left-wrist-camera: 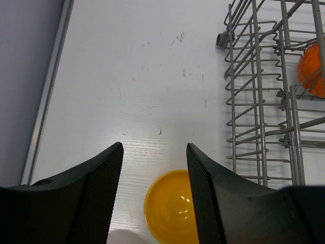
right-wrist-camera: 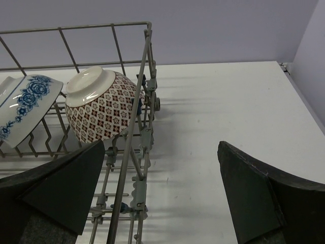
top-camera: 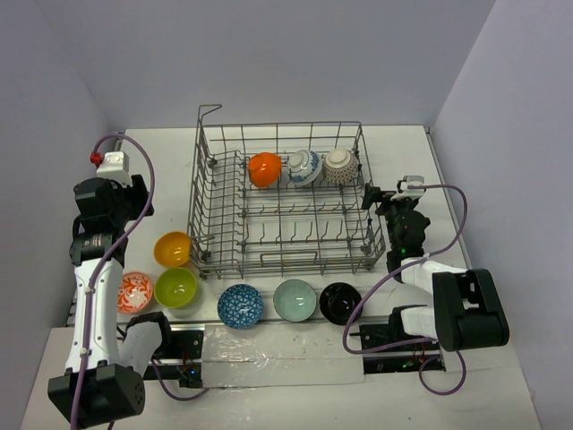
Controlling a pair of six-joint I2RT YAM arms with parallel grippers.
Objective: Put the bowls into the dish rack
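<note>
The wire dish rack [top-camera: 277, 267] holds three bowls at the back: orange [top-camera: 265, 169], blue floral [top-camera: 304, 168] and brown-patterned [top-camera: 341, 167]. In front and at left lie yellow [top-camera: 172, 249], green [top-camera: 175, 288], red-patterned [top-camera: 134, 292], blue-patterned [top-camera: 240, 306], pale green [top-camera: 295, 300] and black [top-camera: 340, 304] bowls. My left gripper is open and empty, above the table just behind the yellow bowl. My right gripper is open at the rack's right side, a rack bar between its fingers in view, nothing held.
Bare table [left-wrist-camera: 127, 71] lies left of the rack and right of it. Grey walls bound both sides and the back. The rack's middle and front rows are empty.
</note>
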